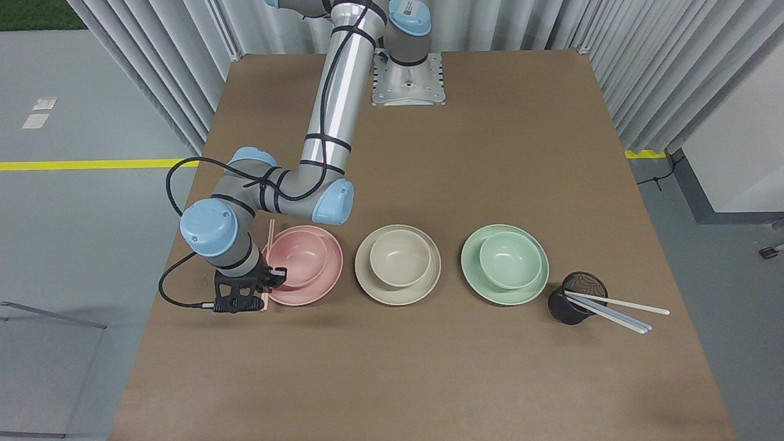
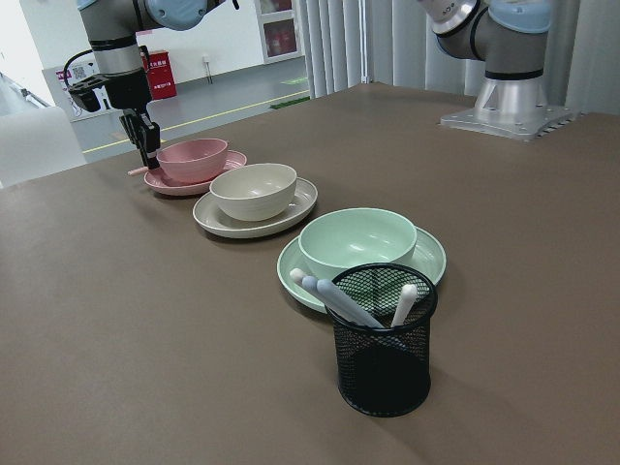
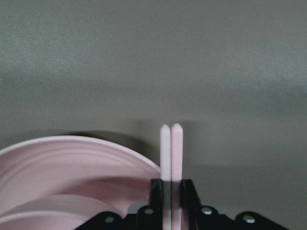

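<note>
My gripper (image 1: 257,290) is low at the left edge of the pink plate (image 1: 316,286), beside the pink bowl (image 1: 297,257). In the wrist view two pink chopsticks (image 3: 176,148), one looking paler, lie side by side between its black fingers, which are shut on them at the plate's rim. The left view shows the gripper (image 2: 150,155) down at the table by the pink bowl (image 2: 192,160), a chopstick end sticking out.
A cream bowl on its plate (image 1: 397,294) and a green bowl on its plate (image 1: 514,294) stand in a row to the right. A black mesh holder (image 1: 566,312) with white and grey-blue chopsticks is at the right. The front of the table is clear.
</note>
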